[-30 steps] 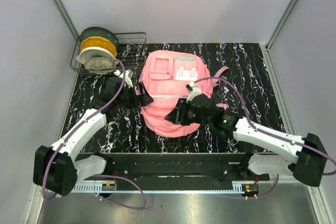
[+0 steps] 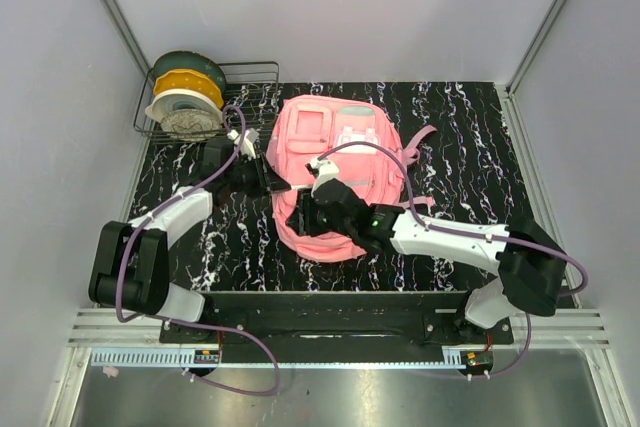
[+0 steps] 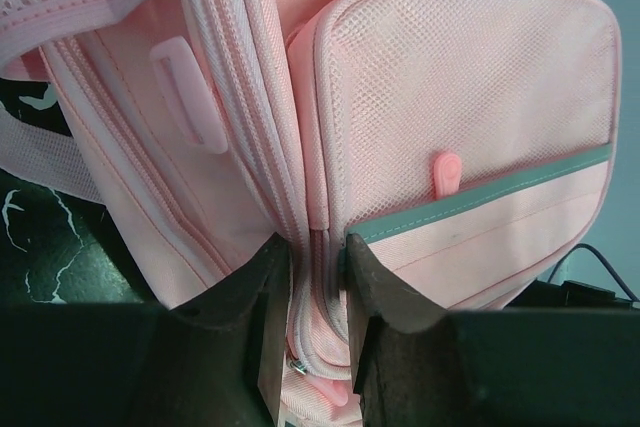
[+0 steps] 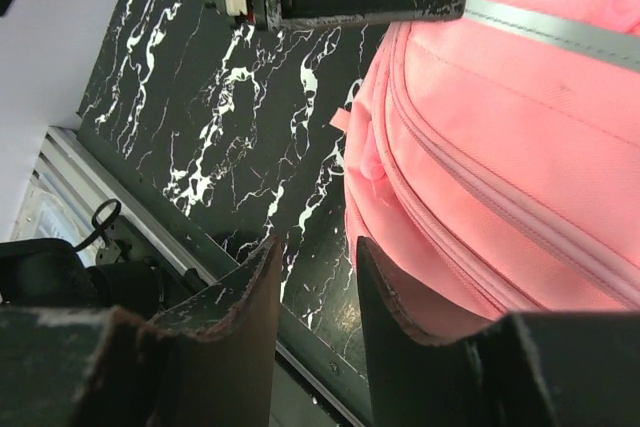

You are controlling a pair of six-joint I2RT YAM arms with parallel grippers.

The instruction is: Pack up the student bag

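The pink student bag (image 2: 335, 127) lies on its back on the dark table, its front pocket with the grey-green strip facing up. At its left side my left gripper (image 2: 288, 187) is shut on a pinched fold of the bag's fabric. In the left wrist view that fold (image 3: 300, 197) runs between the fingers beside the front pocket (image 3: 470, 97). Over the bag's lower left part, my right gripper is part open with nothing between its fingers. A small pink zipper pull (image 4: 371, 166) hangs at the bag's edge ahead of it.
A wire rack (image 2: 262, 72) with several plates (image 2: 190, 82) stands at the back left, close to the left arm. Bare marbled table (image 2: 460, 167) lies to the right of the bag. Both arms are close together over the bag.
My right gripper has moved left across the lower part of the bag, towards the left gripper. The left arm has shifted slightly, its gripper staying at the bag's left side.
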